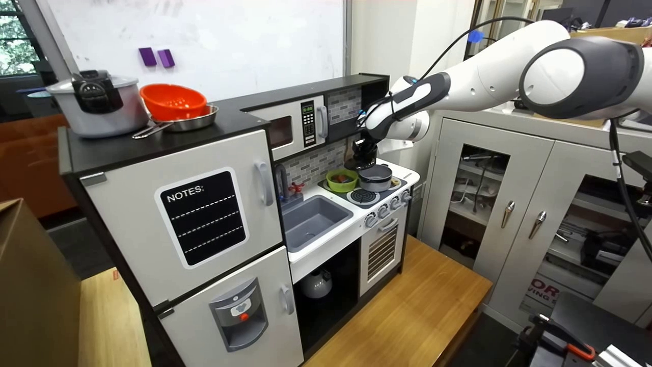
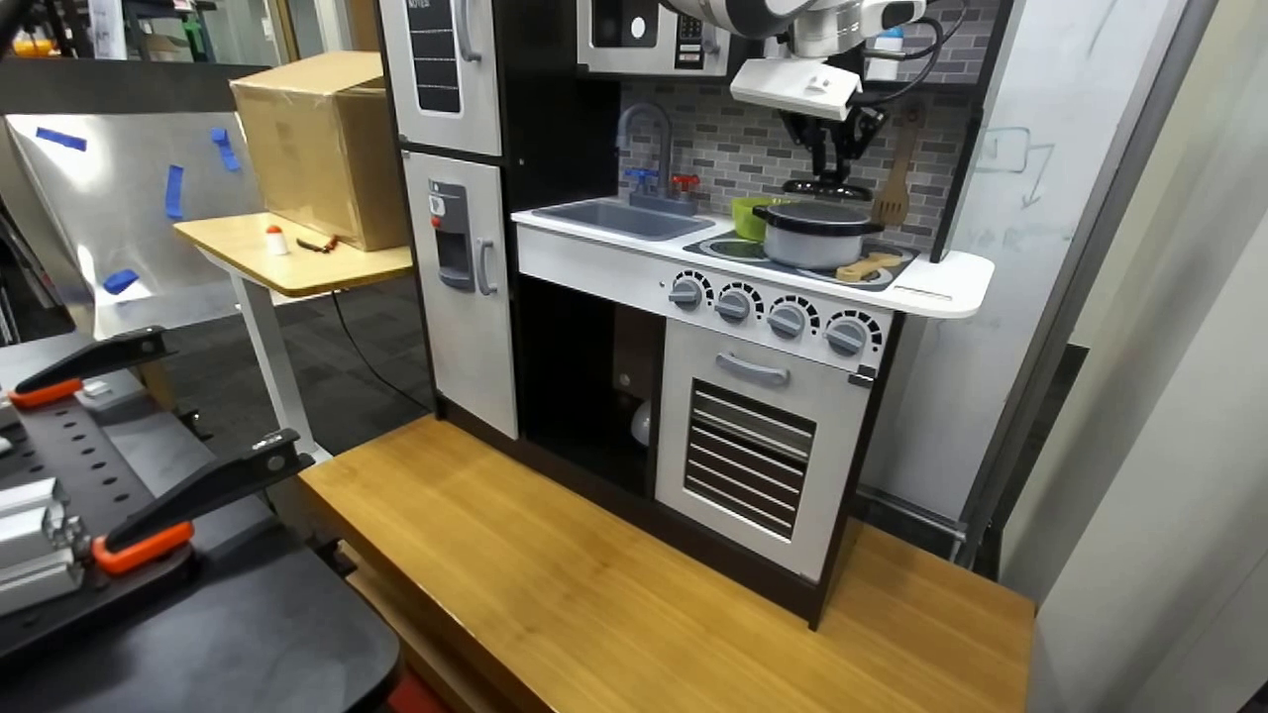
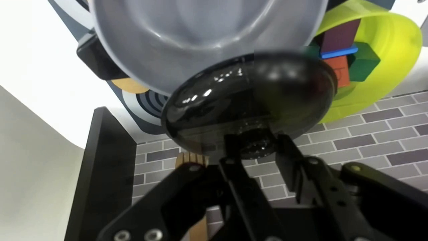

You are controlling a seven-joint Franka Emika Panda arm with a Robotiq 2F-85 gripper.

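Observation:
A dark, glossy lid is in my gripper, whose fingers are shut on its knob. In the wrist view the lid hangs tilted, covering part of the near rim of a grey pot. The pot's inside looks empty where it shows. From the first exterior view, my gripper and the lid are just above and behind the pot on the stove. A green bowl stands beside the pot, holding several coloured blocks.
The brick-patterned backsplash is close behind the lid, with a wooden utensil hanging there. A dark side panel bounds the stove. The sink lies left of the bowl, and the microwave is above.

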